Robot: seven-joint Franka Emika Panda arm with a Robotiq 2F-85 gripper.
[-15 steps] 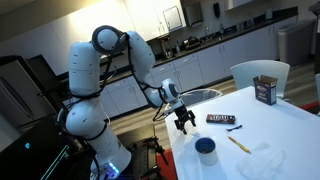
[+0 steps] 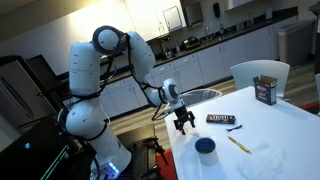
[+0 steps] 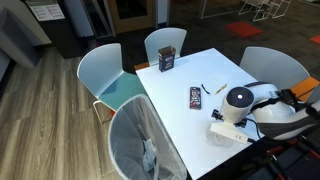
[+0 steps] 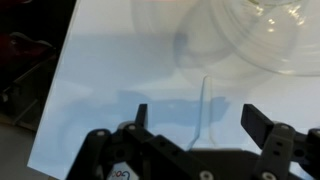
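My gripper stands open, its two dark fingertips wide apart above the white table. Between them, a thin, pale, see-through utensil-like piece lies on the tabletop; nothing is gripped. A clear round container shows at the upper right of the wrist view. From the first exterior side, the gripper hangs low over the near left part of the table, with a dark blue cup to its right. In the second exterior view the dark fingers show below the arm's white wrist.
A dark remote-like object, a blue-and-white item and a yellow pencil lie farther in on the table. At the back stands a dark box. A grey bin and chairs border the table.
Over the last second the arm has shifted only slightly near the tabletop. The cup, pencil, box and other table items stay where they were.
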